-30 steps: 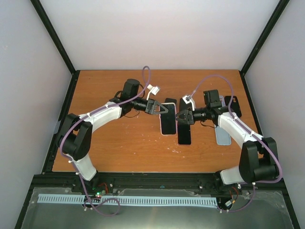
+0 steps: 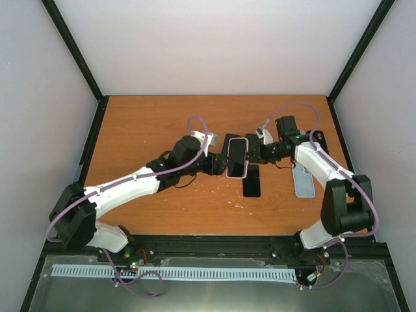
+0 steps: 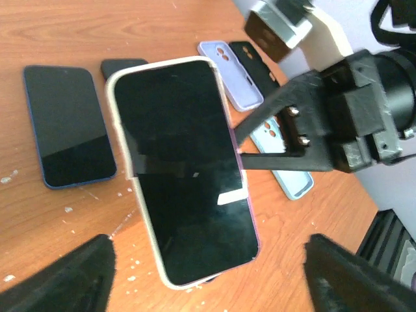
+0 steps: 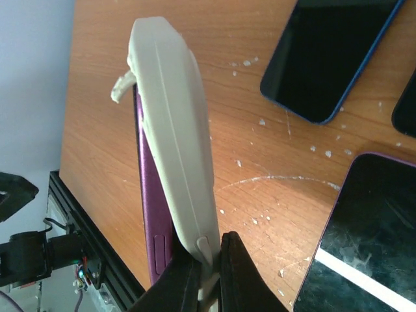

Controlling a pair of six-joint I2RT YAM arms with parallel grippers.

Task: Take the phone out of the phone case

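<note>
A phone (image 2: 237, 158) with a dark screen and purple side is held up off the table between the arms, in a whitish case (image 3: 155, 237). My right gripper (image 2: 252, 156) is shut on the case's edge at the phone's right side. In the right wrist view the pale case wall (image 4: 172, 130) runs up from the fingers, and the phone's purple side (image 4: 156, 201) shows beside it. My left gripper is open at the phone's left and lower end, its fingers apart with the phone beyond them. Whether they touch it, I cannot tell.
Dark phones (image 3: 70, 127) lie flat on the table below the held one. To the right are a light blue case (image 2: 303, 181), a lavender case (image 3: 231, 75) and a black case (image 3: 255, 63). The table's left and front areas are clear.
My left gripper is now lower along the phone's left side than it was. The right gripper and phone shifted slightly right.
</note>
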